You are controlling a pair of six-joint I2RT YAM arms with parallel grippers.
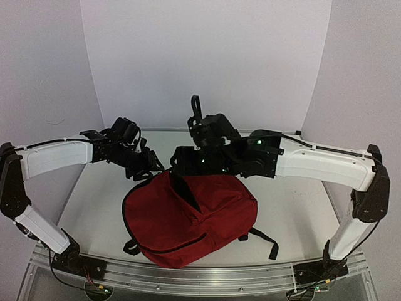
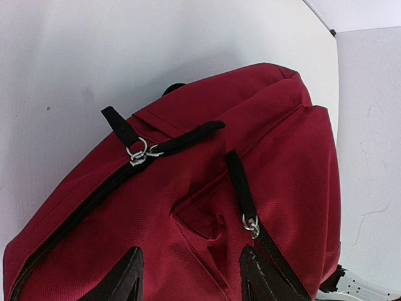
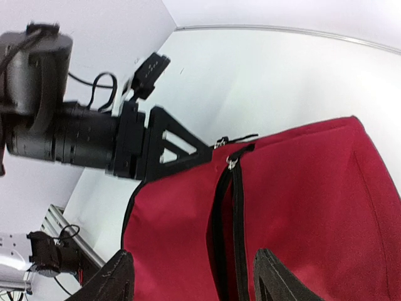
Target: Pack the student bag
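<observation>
The red bag (image 1: 166, 219) lies on the table, its black-edged zip opening gaping narrowly near the middle. At its back left edge is my left gripper (image 1: 156, 172), open and close to the fabric. My right gripper (image 1: 174, 162) hangs over the back of the bag, fingers apart. Three black zipper pulls show in the left wrist view: two pulls (image 2: 122, 127) on the outer zip, another pull (image 2: 240, 185) by the opening. In the right wrist view, the paired zip edges (image 3: 238, 232) run beneath my right fingers. What is inside the bag is hidden.
A black strap (image 1: 266, 239) trails from the bag's right side, and a short strap (image 1: 131, 247) sticks out at its left. The white table (image 1: 291, 207) is clear to the right. The two gripper ends are close together above the bag.
</observation>
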